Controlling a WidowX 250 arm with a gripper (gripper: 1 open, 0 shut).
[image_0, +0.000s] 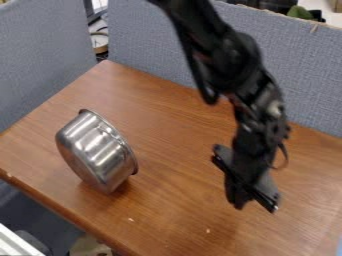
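A steel pot (94, 150) lies tipped on its side on the left of the wooden table (160, 220). The black arm reaches down from the top of the view, and its gripper (245, 188) hangs low over the right half of the table, well to the right of the pot. The gripper is blurred, and I cannot tell how far its fingers are apart. I see no object at its fingertips.
Grey padded walls (294, 70) line the back and left of the table. The table's middle and front right are bare. Some clutter sits beyond the walls at the top right and lower left.
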